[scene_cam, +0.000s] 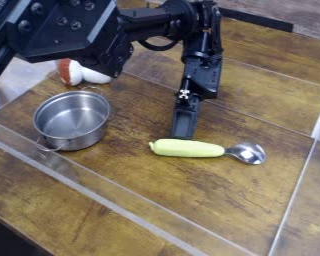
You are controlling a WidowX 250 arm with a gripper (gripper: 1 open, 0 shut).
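My gripper (183,125) points down at the wooden table, its black fingers shut with nothing visible between them, just behind the thick pale yellow-green handle of a spoon. A metal spoon (247,153) bowl is joined to the right end of that yellow-green handle. A steel pot (72,121) with a wire handle stands to the left.
A white and orange-red object (91,74) lies at the back left, partly behind the arm. Clear strips or panels border the wooden table (149,215). The right and front areas are bare.
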